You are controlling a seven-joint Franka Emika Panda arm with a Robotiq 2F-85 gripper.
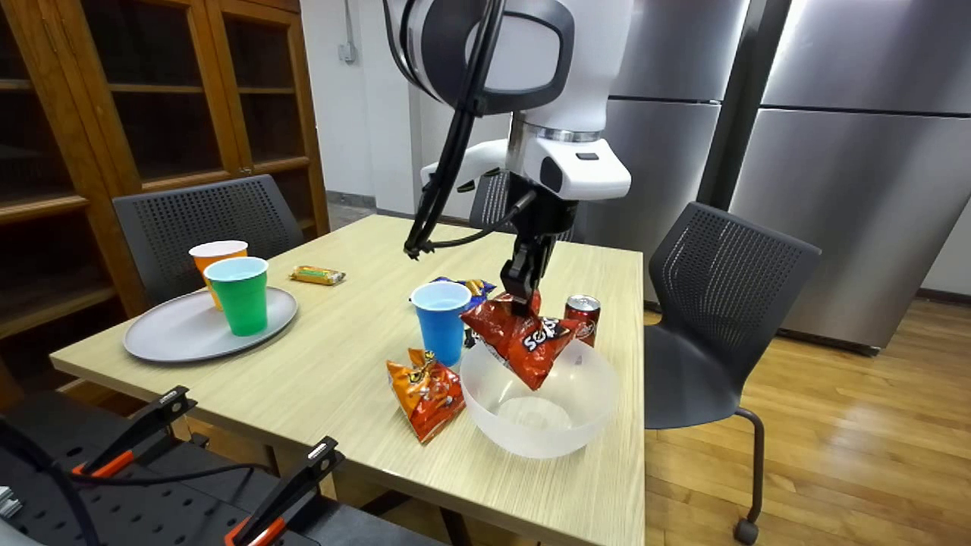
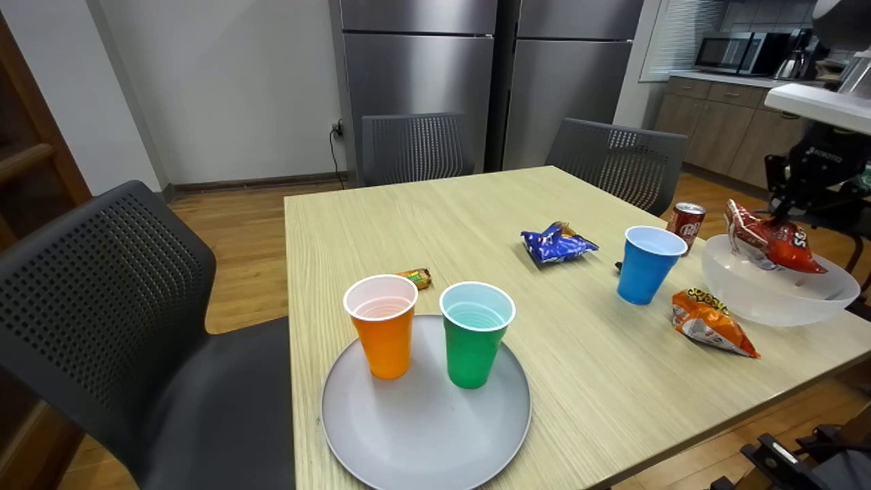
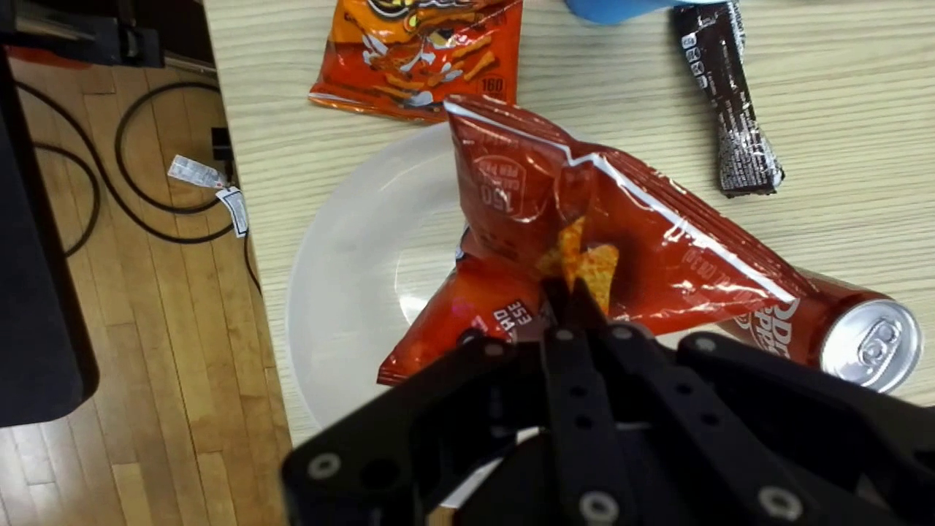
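Note:
A red chip bag (image 1: 528, 338) hangs from my gripper (image 1: 520, 309), whose fingers are shut on it. Its lower corner dips inside the rim of the translucent white bowl (image 1: 546, 428). From the wrist view, the red bag (image 3: 526, 193) is pinched near its middle and covers much of the bowl (image 3: 346, 289); the fingertips are partly lost against it. The second exterior view has the same bag (image 2: 788, 246) over the bowl (image 2: 767, 298), with the gripper (image 2: 780, 214) right above.
An orange snack bag (image 1: 423, 396) and a blue cup (image 1: 443, 327) stand left of the bowl. Behind it are a soda can (image 1: 583, 315), a dark-wrapped bar (image 3: 727, 105) and a blue snack bag (image 2: 559, 243). A grey plate (image 2: 424, 441) bears orange and green cups.

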